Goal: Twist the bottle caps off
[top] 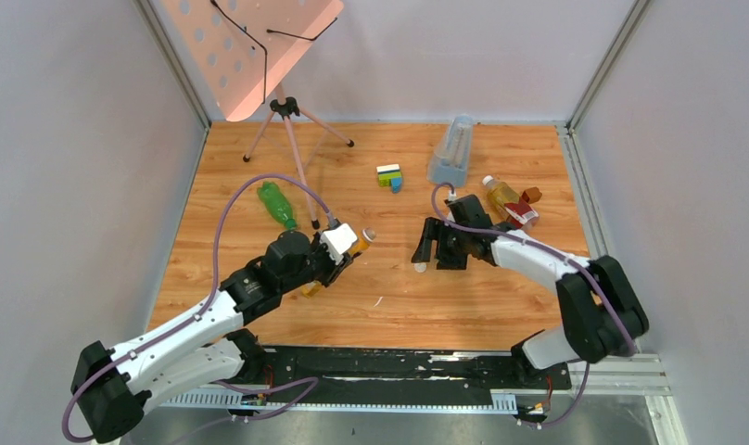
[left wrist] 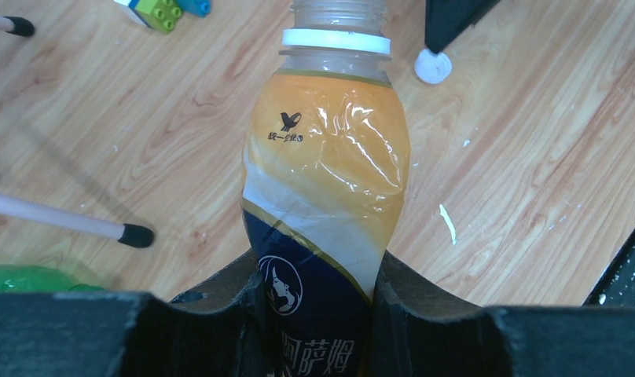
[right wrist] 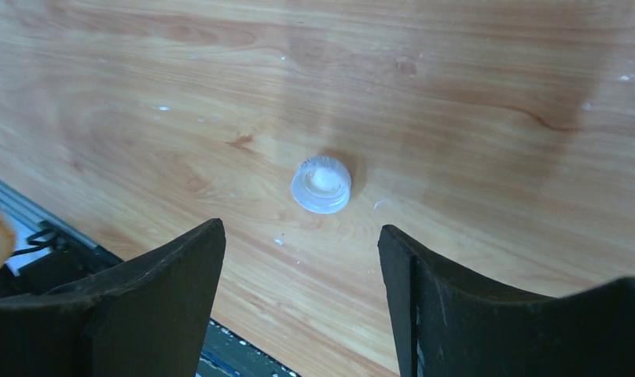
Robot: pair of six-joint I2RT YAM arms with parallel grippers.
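Observation:
In the left wrist view, a bottle (left wrist: 326,149) with an orange, white and navy label stands between my left fingers, both pressed to its sides. Its threaded neck is bare, with a white ring below. From above, my left gripper (top: 341,261) is shut around this tilted bottle, whose neck points right. A small white cap (right wrist: 322,185) rests on the wood. My right gripper is open over the table with the cap ahead of its fingertips, nothing between them. A green bottle (top: 276,206) lies at left; a yellowish bottle (top: 501,193) with a white cap lies at right.
A pink tripod stand (top: 297,148) occupies the back left, one foot close to the left arm. Toy bricks (top: 389,176), a light-blue container (top: 451,153) and a small brown block (top: 531,196) sit farther back. The front middle of the table is clear.

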